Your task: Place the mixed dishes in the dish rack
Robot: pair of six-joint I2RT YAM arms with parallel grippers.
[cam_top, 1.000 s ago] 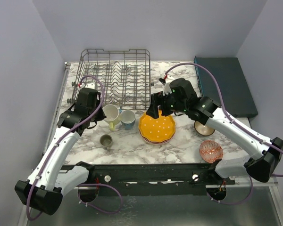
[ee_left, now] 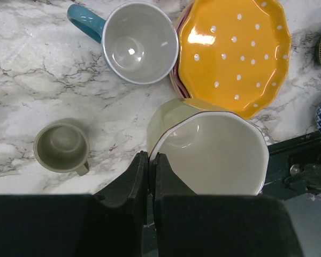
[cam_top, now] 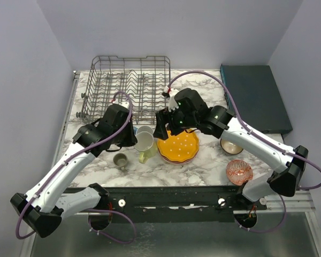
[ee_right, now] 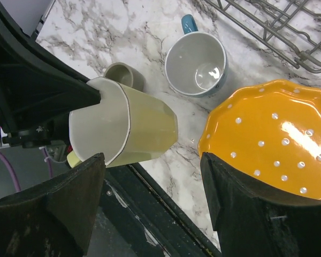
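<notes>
My left gripper is shut on the rim of a pale yellow mug (ee_left: 214, 150), held raised over the counter's middle. My right gripper is part open just right of that mug (ee_right: 150, 128), with nothing seen between its fingers. A blue mug (ee_left: 139, 43) stands beside stacked plates topped by an orange dotted plate (cam_top: 177, 147). A small grey cup (cam_top: 120, 160) stands front left. The wire dish rack (cam_top: 127, 85) sits at the back, with no dishes visible in it.
A bowl (cam_top: 231, 147) and a red patterned bowl (cam_top: 239, 172) are at the right. A dark board (cam_top: 254, 96) lies back right. The counter's front edge (cam_top: 166, 190) is well in front of the held mug.
My left gripper has carried the pale mug right and toward the front, toward the plates. My right gripper has moved left toward the mug.
</notes>
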